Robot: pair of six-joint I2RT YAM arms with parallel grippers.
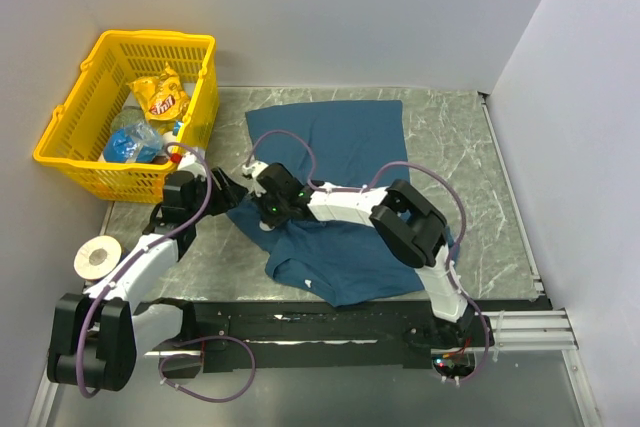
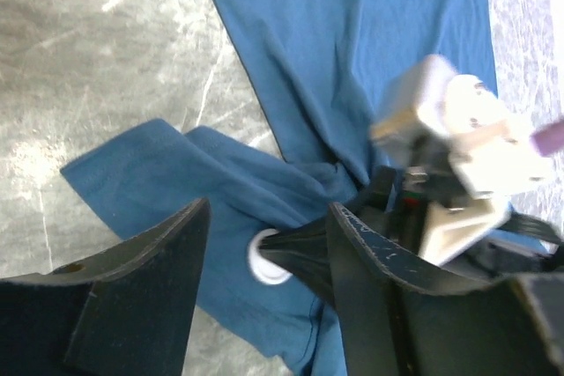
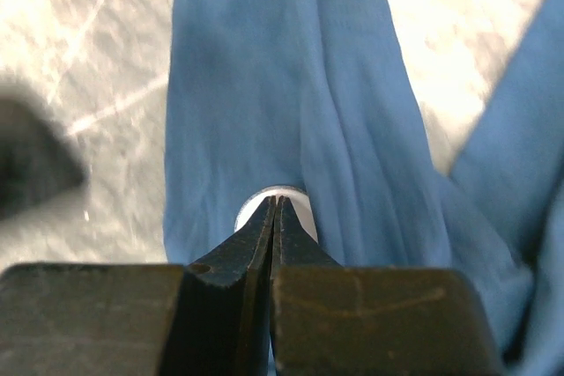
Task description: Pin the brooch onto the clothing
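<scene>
The blue clothing (image 1: 325, 129) lies spread on the grey table, one sleeve reaching left. On that sleeve rests a round white disc, seemingly the brooch (image 2: 268, 261), partly covered by the right gripper's finger in the left wrist view. My right gripper is shut, its tips over the brooch (image 3: 302, 210), with nothing showing between them; whether they touch it I cannot tell. My left gripper stands open with empty space between its fingers, just left of the right gripper and above the sleeve. The brooch's underside is hidden.
A yellow basket (image 1: 130, 175) holding snack bags stands at the back left. A roll of tape (image 1: 98, 258) lies at the left edge. The two grippers are close together. Bare table (image 1: 460, 147) shows on the right.
</scene>
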